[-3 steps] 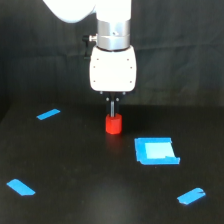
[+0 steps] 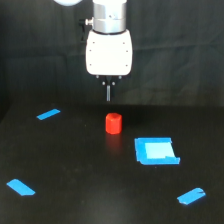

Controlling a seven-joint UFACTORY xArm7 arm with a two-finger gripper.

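A small red block (image 2: 113, 123) stands on the black table, near the middle of the camera view. My gripper (image 2: 108, 100) hangs above it, a little to the left, with a dark gap between its tips and the block's top. Its fingers show as one thin dark line, close together, and nothing can be made out between them. The gripper's white body (image 2: 109, 53) is above the fingers.
To the right lies a white square bordered with blue tape (image 2: 156, 151). Blue tape strips mark the left back (image 2: 48, 114), left front (image 2: 20, 187) and right front (image 2: 190, 196). Around the block the table is clear.
My gripper has risen and shifted slightly left, away from the red block, which its fingers reached a second ago. The block looks to be in the same place.
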